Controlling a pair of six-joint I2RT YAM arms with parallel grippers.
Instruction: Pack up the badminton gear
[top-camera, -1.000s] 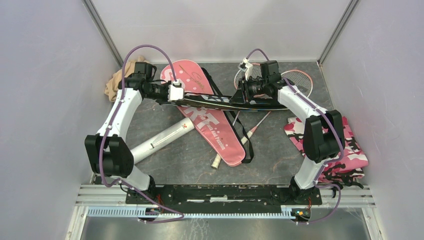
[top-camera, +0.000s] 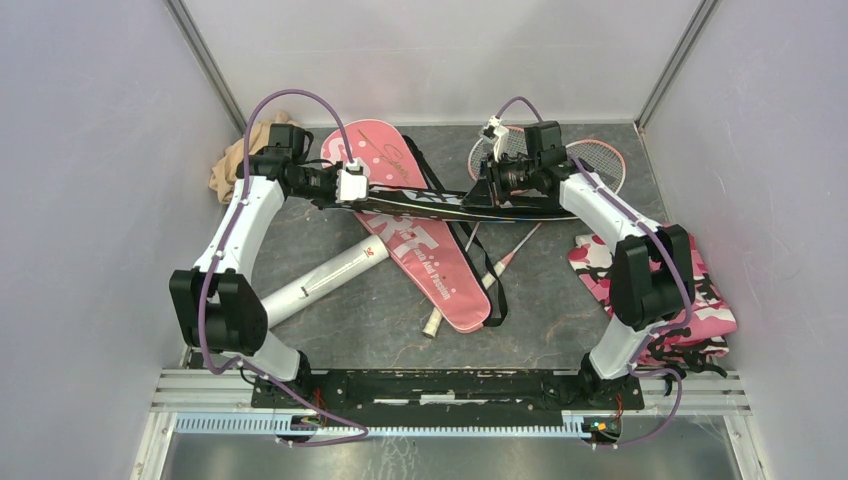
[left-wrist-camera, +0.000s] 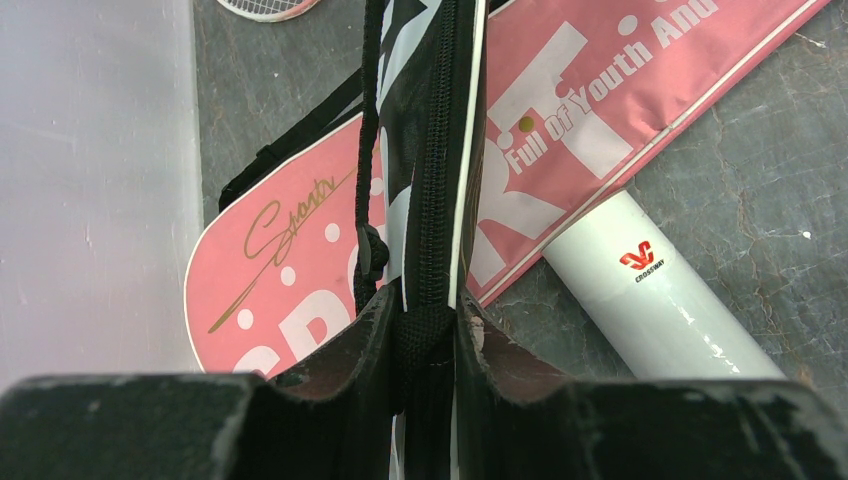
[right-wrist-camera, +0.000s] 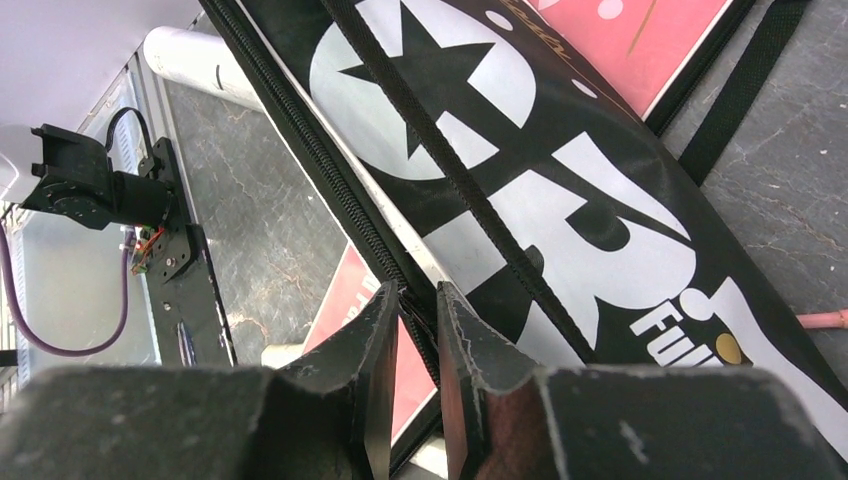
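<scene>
A black-and-white racket bag (right-wrist-camera: 590, 180) is stretched between both arms above the floor, its long zipper (right-wrist-camera: 330, 165) facing upward. In the left wrist view, my left gripper is shut on the end of this bag, over the zipper band. My right gripper stands partly open at the zipper line, fingers a little apart on either side of it; a small dark piece, perhaps the zipper pull, shows between the tips. Below lies a pink bag (top-camera: 440, 270) flat on the floor. Two rackets (top-camera: 601, 160) lie at the back right, partly hidden by my right arm.
A white shuttlecock tube (top-camera: 325, 278) lies on the left, one end against the pink bag. Folded pink-and-black cloth (top-camera: 708, 310) rests at the right wall, and a tan cloth (top-camera: 228, 172) at the back left. Bare floor shows at the front centre.
My right gripper and forearm have shifted very slightly; the left arm and the bags look the same.
</scene>
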